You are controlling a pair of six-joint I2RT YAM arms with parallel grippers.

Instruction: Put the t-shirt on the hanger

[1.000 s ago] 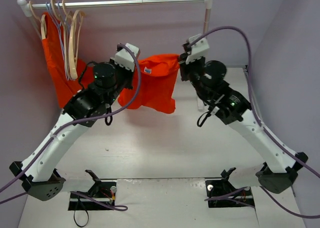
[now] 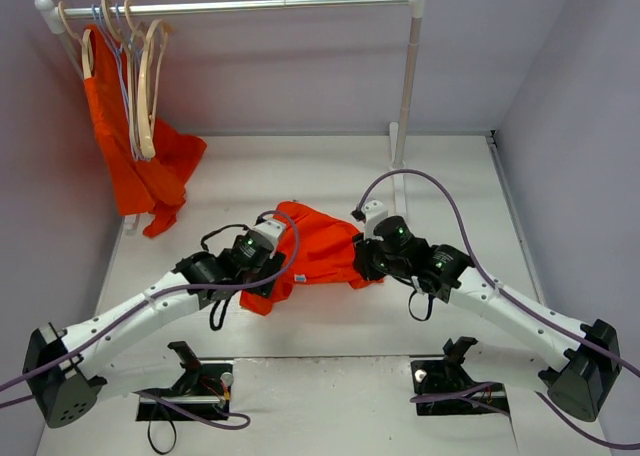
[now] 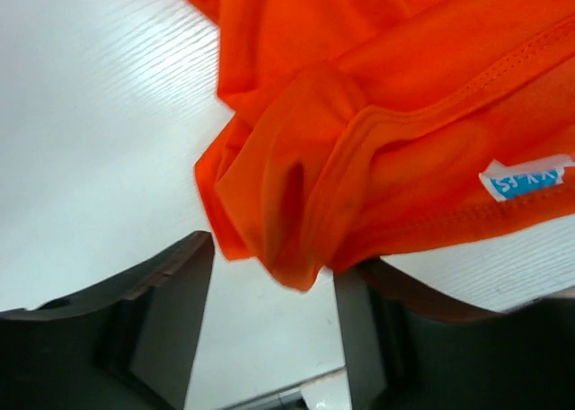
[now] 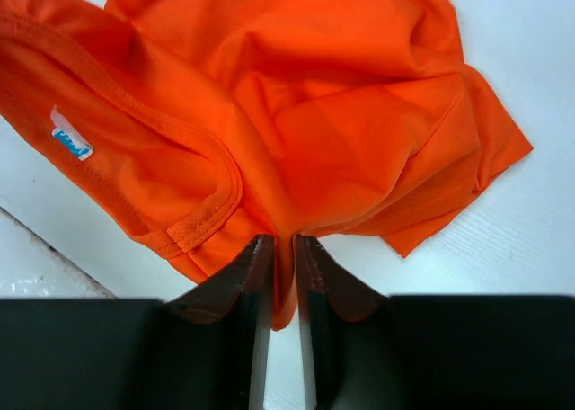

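Observation:
The orange t-shirt (image 2: 325, 248) lies spread and creased on the white table between my two arms. Its collar edge and blue-white label (image 3: 526, 178) face the near side. In the left wrist view, my left gripper has its fingers well apart, with a bunched corner of the shirt at the gap. My right gripper has its fingertips close together, with a narrow orange fold running between them; whether they still pinch it is unclear. Wooden hangers (image 2: 147, 101) hang at the left of the rail.
A metal rail (image 2: 280, 4) spans the back, held by a white post (image 2: 405, 96) on the right. Another orange garment (image 2: 120, 146) hangs at far left among the hangers. Table space at front and right is clear.
Both arms have come down and nearer, bringing the shirt from raised between the grippers to flat on the table. The left fingers now stand apart; the hanging garment has not moved.

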